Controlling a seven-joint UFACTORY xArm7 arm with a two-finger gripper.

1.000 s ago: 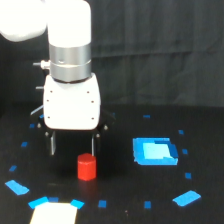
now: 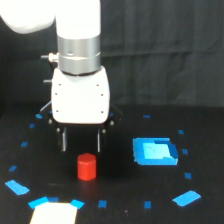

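A small red object (image 2: 87,167) with a flat top stands on the dark table in front of the arm. Above and slightly behind it in the picture hangs my gripper (image 2: 82,146), its two thin dark fingers (image 2: 64,139) pointing down, wide apart. Nothing shows between them, so the gripper is open. The red object appears a little below the fingertips, close to the middle of the gap; how far apart they are in depth is hard to tell.
To the right lies a blue square piece (image 2: 140,151) with a pale area inside. Blue strips (image 2: 186,198) and several small blue marks are scattered over the table. A cream block (image 2: 53,213) sits at the front left edge. The table between the red object and the blue square is clear.
My gripper has moved right and slightly up in the picture, so its gap is now more nearly in line with the red object. The red object and the blue square have stayed put.
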